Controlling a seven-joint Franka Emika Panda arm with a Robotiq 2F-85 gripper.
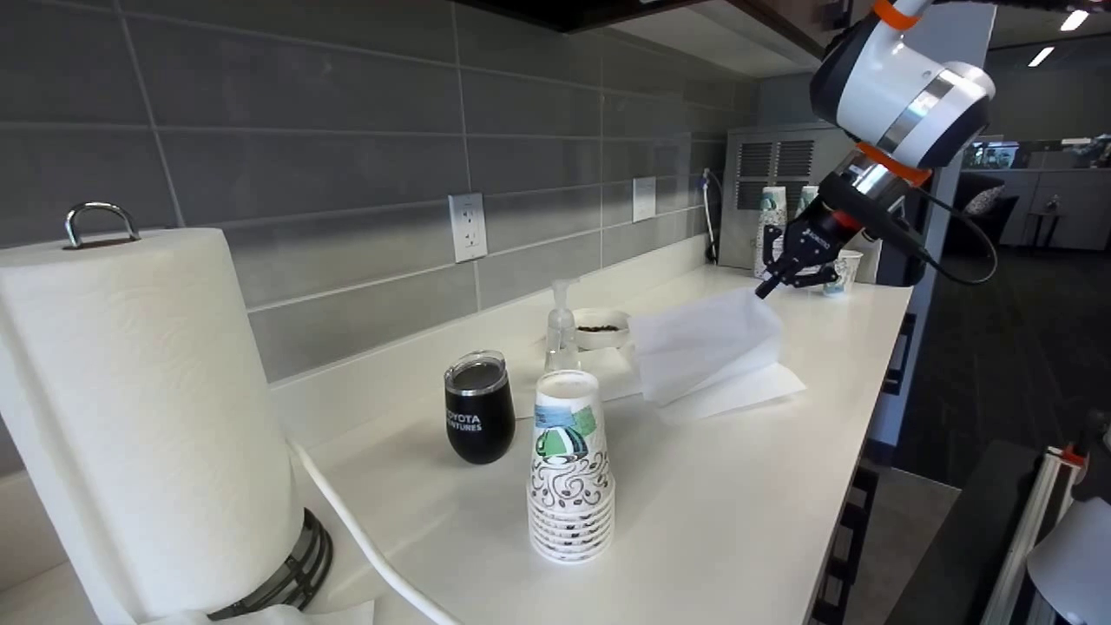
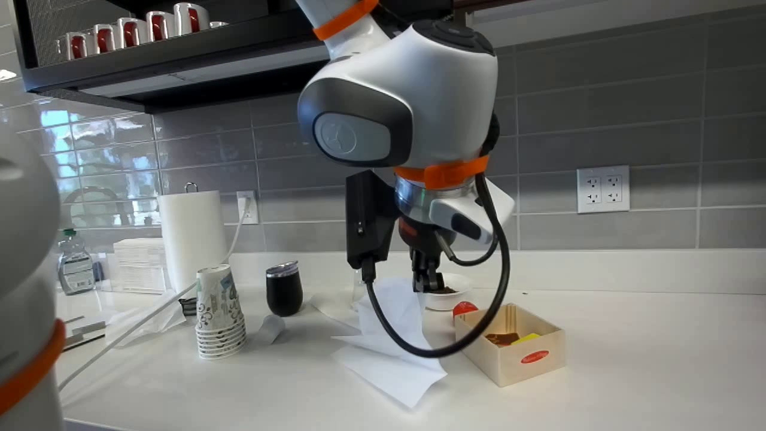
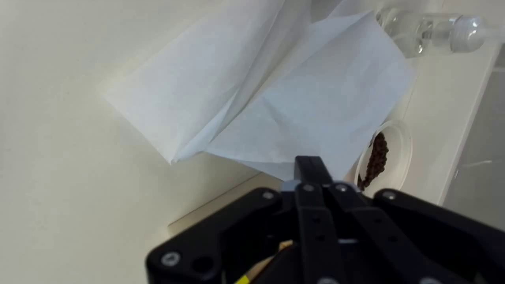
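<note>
A thin white paper sheet is raised off the counter at its far end, where my gripper is shut on it. Below, its folded lower part rests on or close to the counter. From the wrist, the sheet spreads out beyond the black fingertips, and its pinched edge is mostly hidden by them. In exterior view 2 the gripper hangs above and left of the small wooden box.
A white bowl of dark bits and a clear pump bottle stand by the wall. Nearer are a black tumbler, a paper cup stack and a paper towel roll. The right of the counter is clear.
</note>
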